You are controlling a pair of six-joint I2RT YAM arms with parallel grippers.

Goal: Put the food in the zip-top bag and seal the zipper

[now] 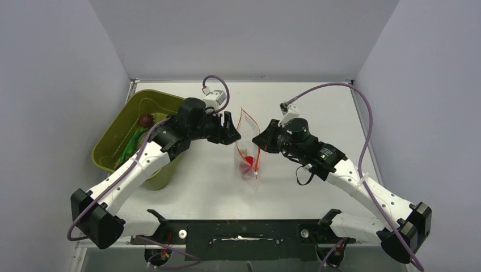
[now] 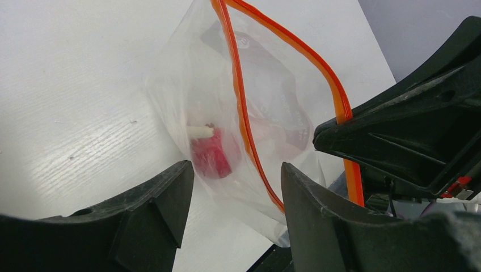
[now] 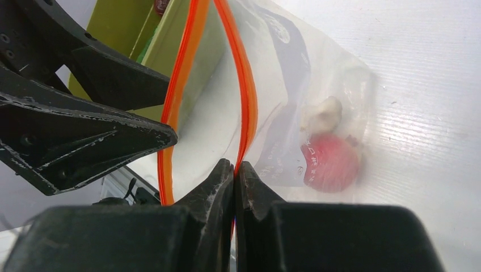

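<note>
A clear zip top bag (image 1: 248, 122) with an orange zipper strip hangs between my two grippers, its mouth spread. A red piece of food (image 3: 333, 161) and a pale piece (image 3: 324, 115) lie low inside it. My right gripper is shut on one side of the orange rim. On the other side, my left gripper stands open, its fingers apart. The near orange strip (image 2: 243, 107) runs down across the gap toward one of those fingers; whether it touches is hard to tell.
At the left of the table stands an olive-green bin (image 1: 108, 148) holding a dark red item (image 1: 146, 120) and green produce (image 1: 131, 144). White tabletop (image 1: 317, 107) is clear behind and right of the bag.
</note>
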